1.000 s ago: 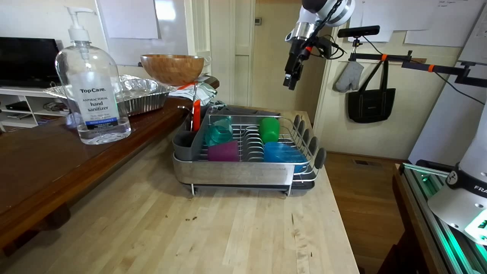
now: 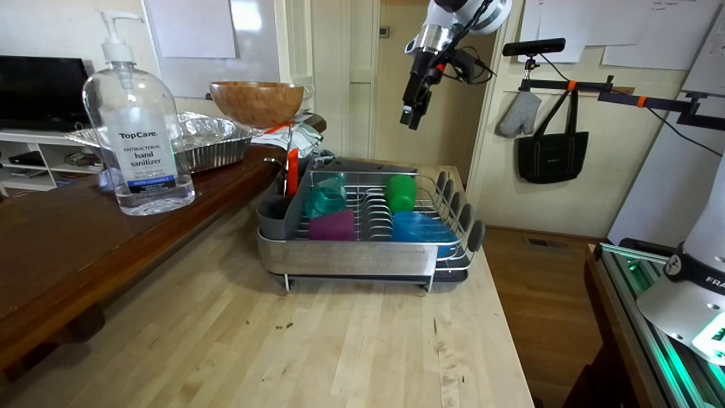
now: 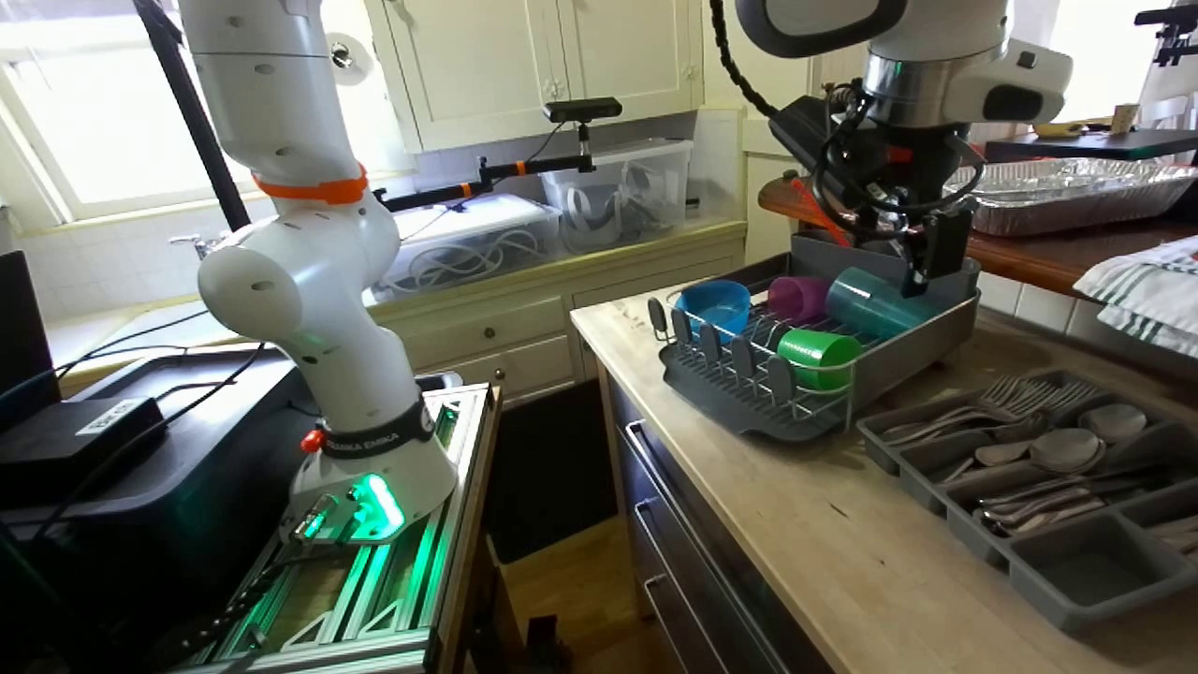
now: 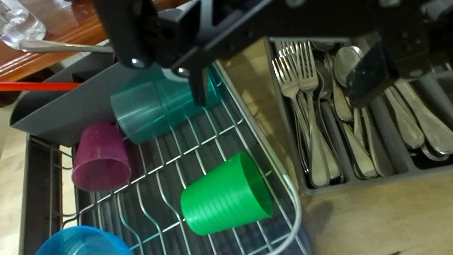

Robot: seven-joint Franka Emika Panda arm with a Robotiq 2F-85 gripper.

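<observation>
My gripper stands open above the dish rack (image 3: 747, 421), its fingers wide apart and nothing between them. In exterior view 1 the gripper (image 2: 413, 117) hangs well above the rack's far end. Four-sided wire holds several plastic cups on their sides: a green cup (image 4: 225, 195), a teal cup (image 4: 159, 106), a purple cup (image 4: 102, 159) and a blue cup (image 4: 82, 242). One finger overlaps part of the teal cup in the wrist view. Beside the rack lies a grey cutlery tray (image 3: 1084, 573) with forks (image 4: 303, 80) and spoons.
A hand sanitizer bottle (image 2: 146, 139), a foil pan (image 2: 210, 139) and a wooden bowl (image 2: 256, 102) stand on the raised brown counter (image 2: 61, 258). A red-handled utensil (image 2: 293, 172) rises from the rack's holder. The light wooden worktop (image 2: 353, 340) in front of the rack is clear.
In exterior view 1 my arm and gripper have moved left and slightly up. The rack and cups have not moved.
</observation>
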